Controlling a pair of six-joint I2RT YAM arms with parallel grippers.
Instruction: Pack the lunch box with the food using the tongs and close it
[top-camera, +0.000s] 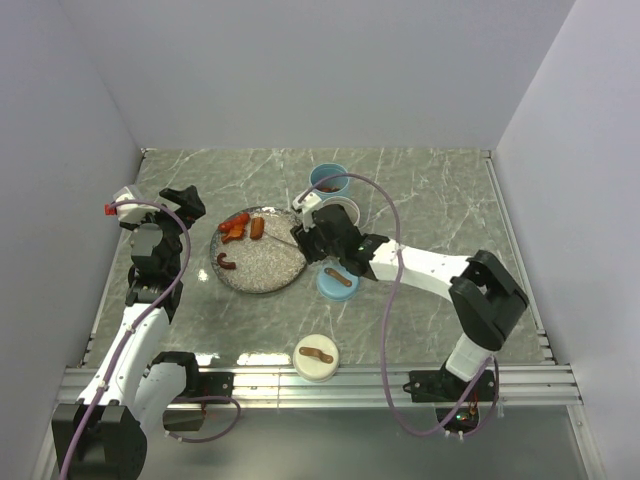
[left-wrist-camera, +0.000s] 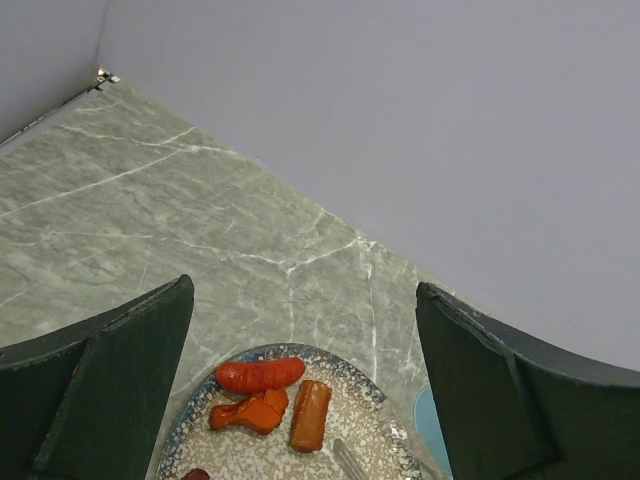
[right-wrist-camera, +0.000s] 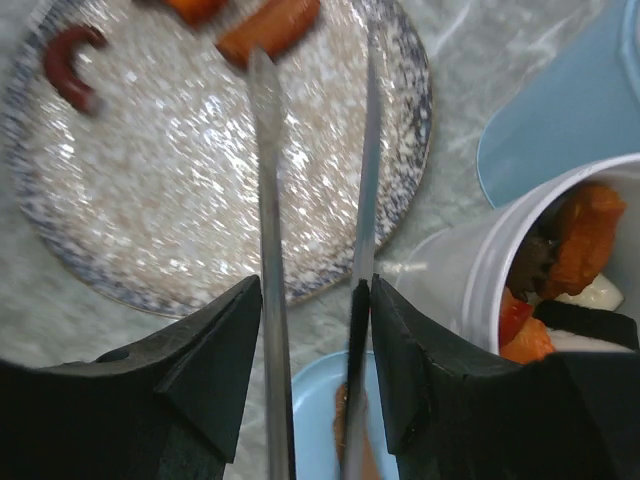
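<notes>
A round speckled plate (top-camera: 262, 270) holds a red sausage (left-wrist-camera: 260, 375), an orange piece (left-wrist-camera: 250, 412), a brown sausage piece (left-wrist-camera: 310, 416) and a curled dark-red piece (right-wrist-camera: 68, 70). My right gripper has its fingers against both arms of grey tongs (right-wrist-camera: 272, 220). The tong tips are spread near the brown piece with nothing between them. A white container (right-wrist-camera: 470, 260) with mixed food inside stands beside the plate, partly behind the right gripper from above. Left of the plate, my left gripper is open and empty.
A blue container (top-camera: 329, 178) stands behind the white one. The blue lid (top-camera: 338, 289) lies just right of the plate, and a cream lid (top-camera: 315, 368) near the front edge. Table to the far right is bare.
</notes>
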